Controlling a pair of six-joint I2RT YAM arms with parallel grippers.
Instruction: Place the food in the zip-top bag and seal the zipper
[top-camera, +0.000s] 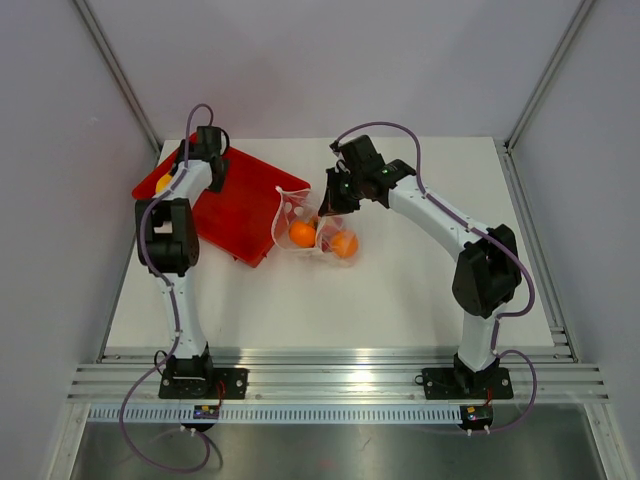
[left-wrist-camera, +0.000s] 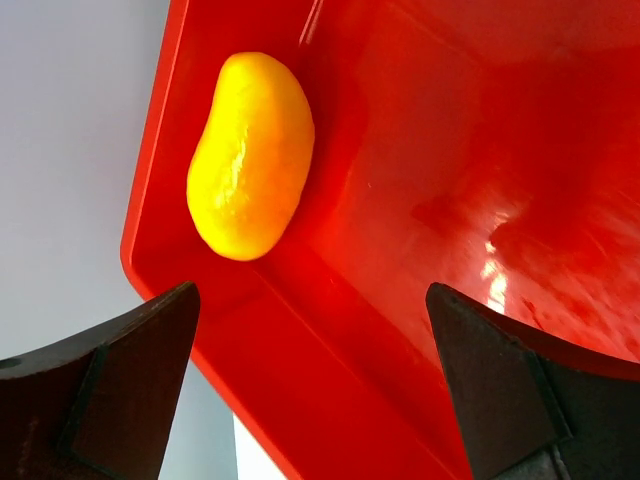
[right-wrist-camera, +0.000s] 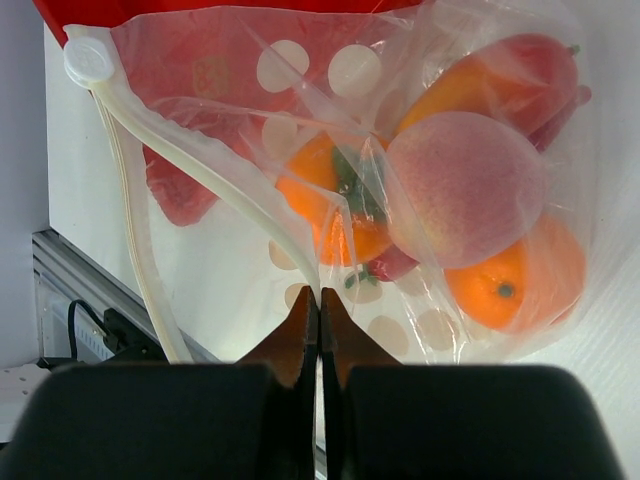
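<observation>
A yellow mango-like fruit (left-wrist-camera: 250, 160) lies in a corner of the red tray (top-camera: 240, 210). My left gripper is open over the tray, the fruit ahead of its fingers. The clear zip bag (top-camera: 285, 240) holds several fruits, among them a peach (right-wrist-camera: 465, 185) and oranges (right-wrist-camera: 515, 280). My right gripper is shut at the bag's white zipper strip (right-wrist-camera: 200, 160), whose edge runs to the fingertips.
The tray is at the back left, close beside the bag. The white table (top-camera: 420, 300) is clear at the front and right.
</observation>
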